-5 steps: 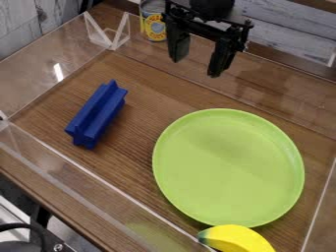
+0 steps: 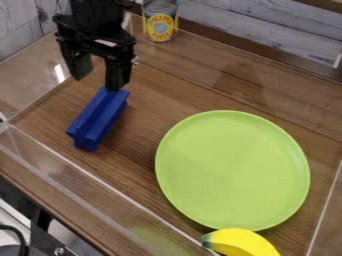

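My black gripper [image 2: 99,66] hangs at the upper left, open, with its two fingers over the upper end of a blue block [image 2: 98,120]. The long block lies on the wooden table at the left. Whether the fingers touch it I cannot tell.
A large green plate [image 2: 231,169] fills the right middle of the table. A yellow banana-like object [image 2: 242,243] lies at the front right, and a can [image 2: 160,22] stands at the back. The table [image 2: 227,70] is bare at the back right, inside clear low walls.
My gripper has moved from the back middle leftward and down to above the blue block. The block and plate have not visibly moved.
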